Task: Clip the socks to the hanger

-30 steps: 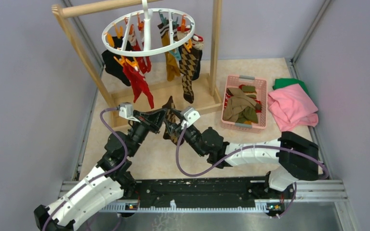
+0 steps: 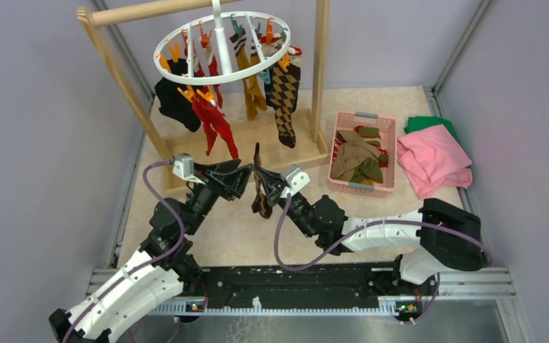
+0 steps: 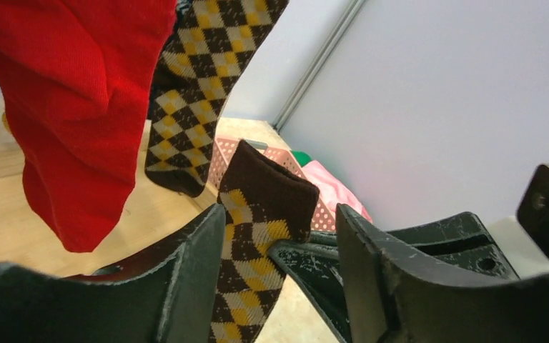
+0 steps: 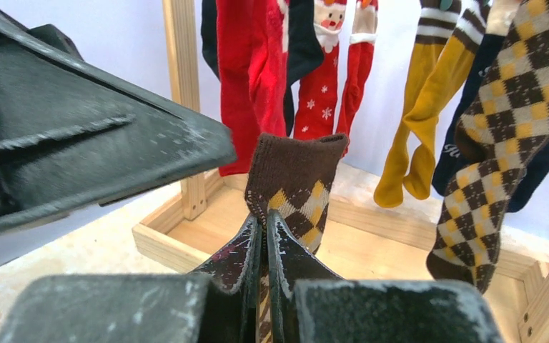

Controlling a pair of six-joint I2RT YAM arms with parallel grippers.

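A brown and yellow argyle sock (image 2: pixel 261 205) hangs from my right gripper, whose fingertips are shut on it just below its dark cuff. My left gripper is open, its fingers apart. In the left wrist view, the sock's upper part (image 3: pixel 246 214) shows in that gap, with a right finger (image 3: pixel 307 261) against it. One left finger (image 4: pixel 150 146) looms at left in the right wrist view. Behind, the white round hanger (image 2: pixel 167 72) carries several clipped socks, including red socks (image 2: pixel 214 128) and a matching argyle sock (image 2: pixel 284 93).
Orange clips (image 2: pixel 186 92) and teal clips line the hanger ring, held in a wooden frame (image 2: pixel 320 71). At right stand a pink basket (image 2: pixel 336 164) of socks and folded pink cloth (image 2: pixel 434 157). Bare floor lies in front of the frame.
My left gripper has opened away from the sock. The right gripper has moved slightly right and toward the front with the sock. Hanger socks have swung a little.
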